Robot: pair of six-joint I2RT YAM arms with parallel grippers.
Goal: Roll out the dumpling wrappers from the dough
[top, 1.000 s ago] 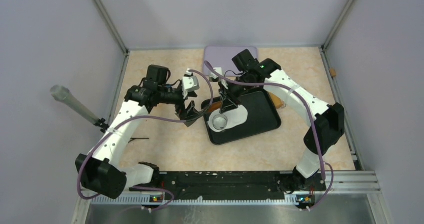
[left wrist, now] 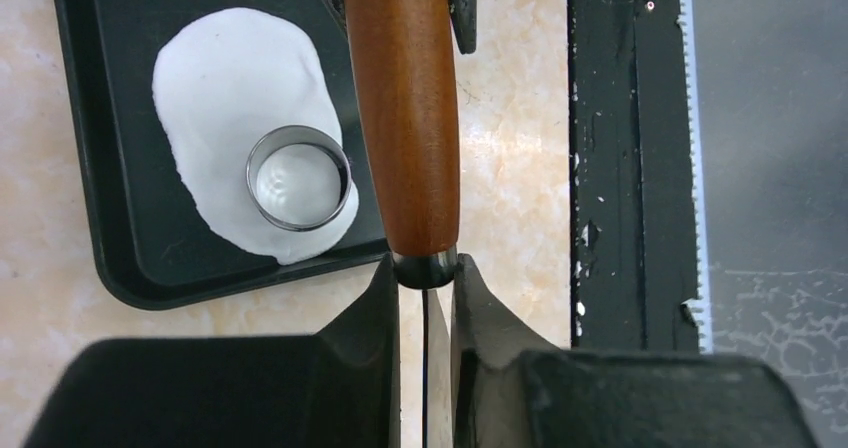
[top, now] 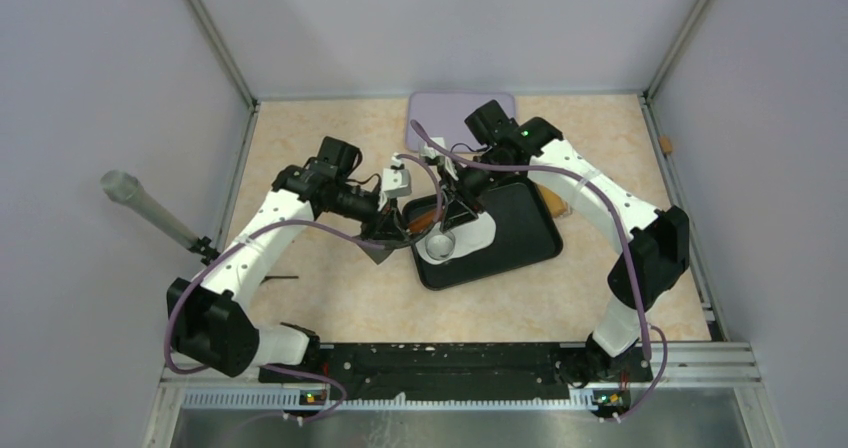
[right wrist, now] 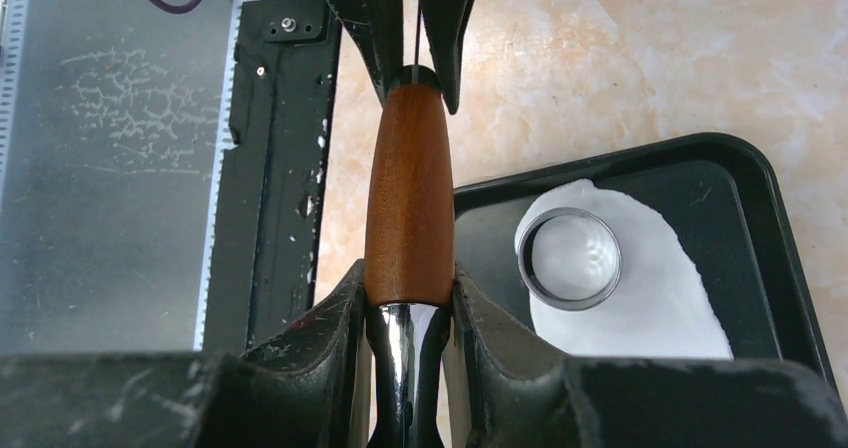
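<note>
A wooden-handled metal tool hangs between my grippers above the tray. In the left wrist view, my left gripper has its fingertips at the dark collar at one handle end. My right gripper has its fingertips around the other end, at the shiny metal collar. Both appear closed on the tool. On the black tray lies a flattened white dough sheet with a metal ring cutter resting on it, near one edge.
A lilac board lies at the back. A yellowish object sits right of the tray, partly hidden. The beige table is clear at the front. Both arms crowd the middle above the tray.
My left arm has moved right and slightly down toward my right gripper, onto the tool's end. The right arm has barely moved.
</note>
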